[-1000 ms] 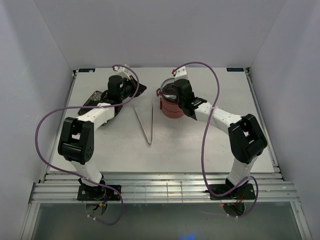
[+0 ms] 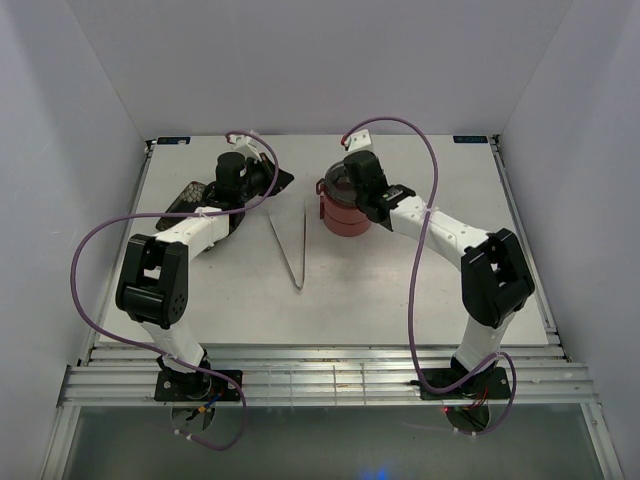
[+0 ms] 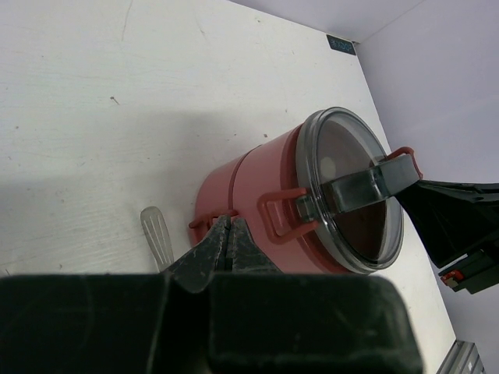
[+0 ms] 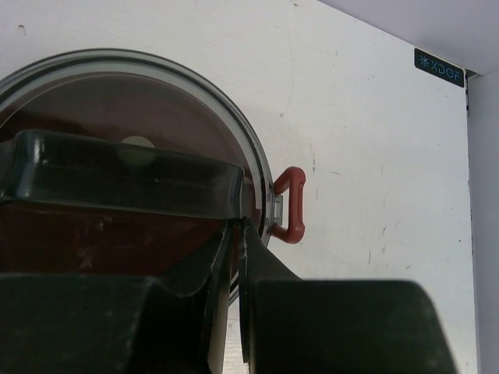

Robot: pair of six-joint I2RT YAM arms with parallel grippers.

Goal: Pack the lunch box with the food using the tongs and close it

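A round two-tier red lunch box (image 2: pixel 346 222) stands upright right of the table's centre, its clear grey-rimmed lid (image 4: pixel 210 97) on top. A dark grey strap handle (image 4: pixel 132 175) spans the lid, with red side loops (image 4: pixel 295 204) on the box. At one end of that handle, the fingertips of my right gripper are close together and appear shut on its lower edge; the exact contact is dark. My left gripper is shut, nothing visible between its fingers, and hangs to the left of the box in the top view.
Open metal tongs (image 2: pixel 299 285) lie left of the box, one slotted tip (image 3: pixel 157 236) near its base. A dark mesh tray (image 2: pixel 178 208) lies on the far left, partly covered by the left arm. The table's right side and front are mostly clear.
My right gripper has shifted slightly back over the lid in the last second, and the lid's outline looks slightly changed. The left arm and the tongs have not moved.
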